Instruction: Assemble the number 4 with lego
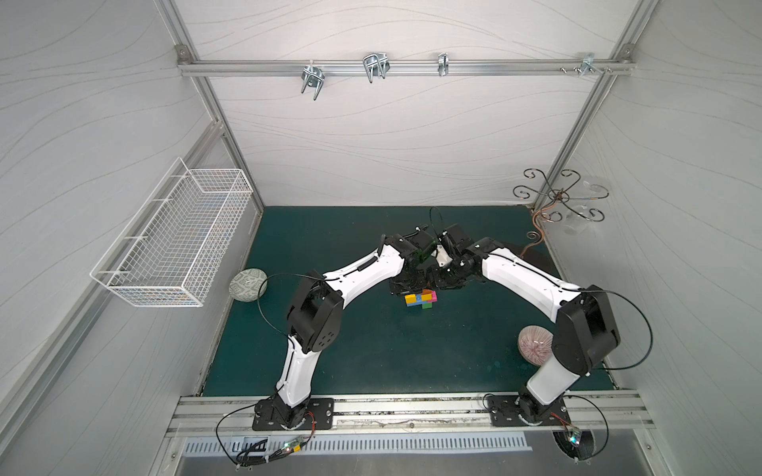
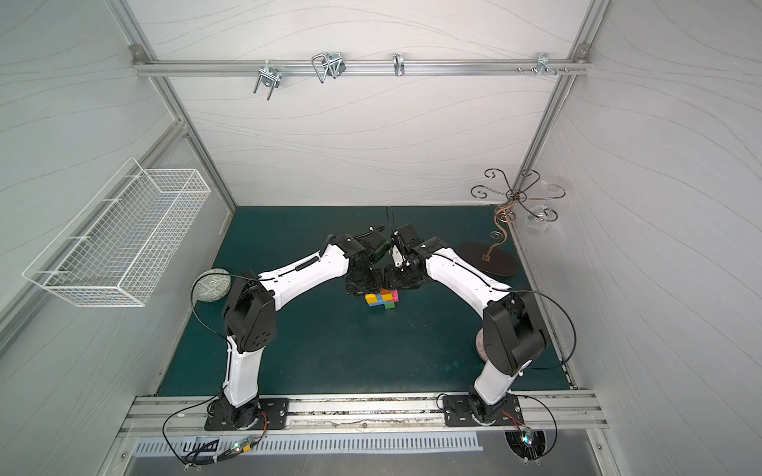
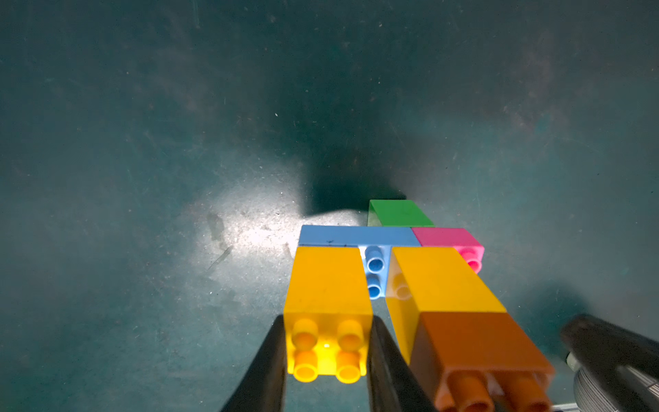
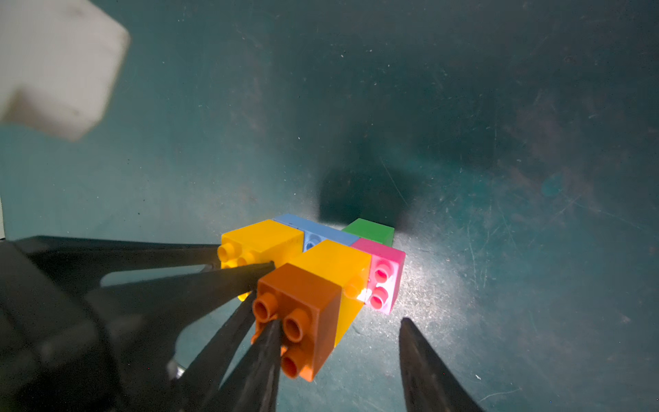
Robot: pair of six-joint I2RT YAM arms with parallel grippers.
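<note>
In the middle of the table stands a joined lego build. A blue brick (image 3: 372, 274) links a left yellow brick (image 3: 328, 288), a right yellow brick (image 3: 449, 278), a pink brick (image 3: 449, 239) and a green brick (image 3: 401, 213). An orange brick (image 4: 302, 295) tops the right yellow one. My left gripper clasps the left yellow brick, one finger (image 3: 267, 357) against each side. Around the orange brick, the right gripper is open; its right finger (image 4: 422, 364) is clear of the brick, the other close beside it.
Both arms meet above the build, grippers very close together. A wire basket (image 1: 182, 246) hangs on the left wall. Round bowls (image 1: 247, 284) sit at the table's sides, and a scrolled metal stand (image 1: 547, 202) is at the back right. Table front is clear.
</note>
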